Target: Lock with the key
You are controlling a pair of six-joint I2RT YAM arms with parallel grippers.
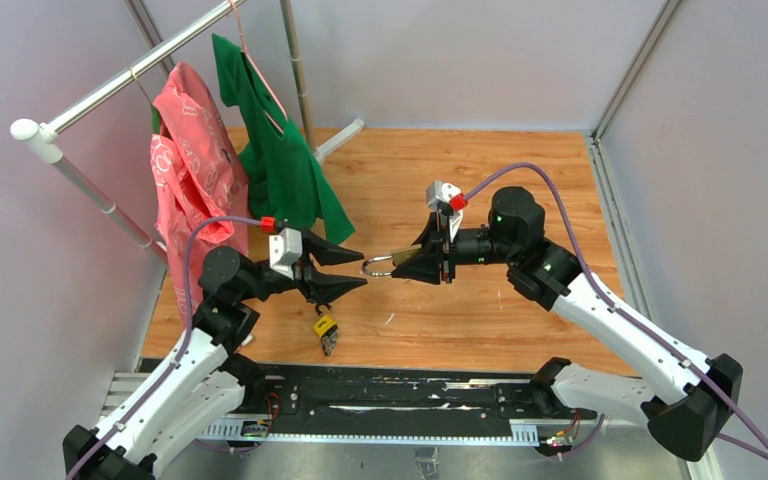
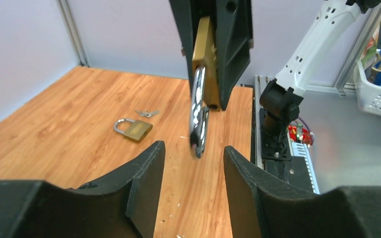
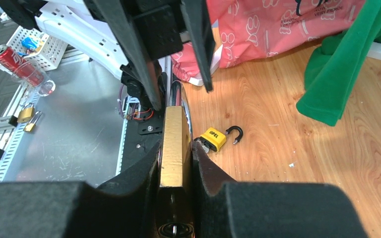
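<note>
A brass padlock [image 1: 404, 255] with a silver shackle is held in mid-air by my right gripper [image 1: 412, 259], shut on its body; in the right wrist view its brass body [image 3: 173, 144] stands upright between the fingers. My left gripper [image 1: 364, 268] is open, just left of the shackle, with nothing between its fingers; in the left wrist view the shackle [image 2: 198, 94] hangs just beyond the fingertips. On the wooden floor below lies a yellow padlock [image 3: 213, 140] with a black shackle and keys in it. Another brass padlock [image 2: 138, 131] and loose keys [image 2: 148, 113] also lie on the wood.
A clothes rack [image 1: 110, 93] with pink [image 1: 190, 160] and green [image 1: 295, 190] cloths stands at the left. The wooden surface [image 1: 530, 170] is clear at the back right. A white basket [image 3: 49, 52] and more padlocks lie outside the work area.
</note>
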